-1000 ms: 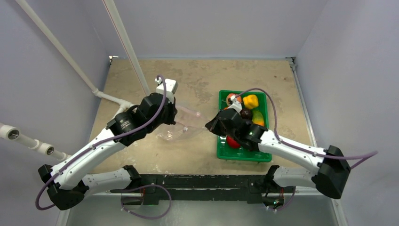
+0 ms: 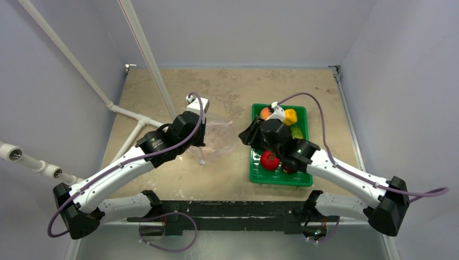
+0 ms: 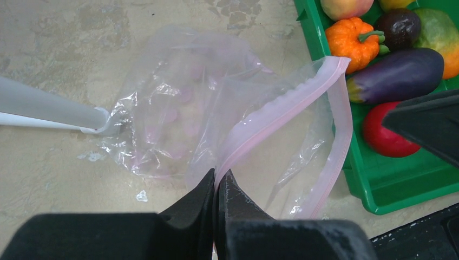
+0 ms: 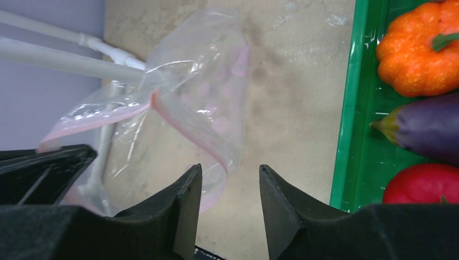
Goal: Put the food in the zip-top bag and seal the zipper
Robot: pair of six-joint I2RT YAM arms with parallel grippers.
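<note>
A clear zip bag (image 3: 162, 108) with a pink zipper strip (image 3: 281, 103) hangs partly raised above the table, its mouth spread. My left gripper is shut on the bag's zipper edge, which runs up from between the fingertips. My right gripper stands open above and right of the bag, nothing held. The food lies in a green tray: orange pumpkin (image 3: 352, 46), eggplant (image 3: 403, 73), red tomato (image 3: 379, 130), avocado (image 3: 398, 27), mango (image 3: 433, 38), peach (image 3: 343, 6) and yellow pepper (image 2: 290, 115).
White pipes (image 2: 130, 115) stand along the left, close to the bag. The tray (image 2: 279, 179) fills the right side of the table, whose back part is clear. Walls enclose both sides.
The left arm has shifted slightly right and toward the front with the bag edge. My right gripper has opened and risen slightly, apart from the bag it was touching.
</note>
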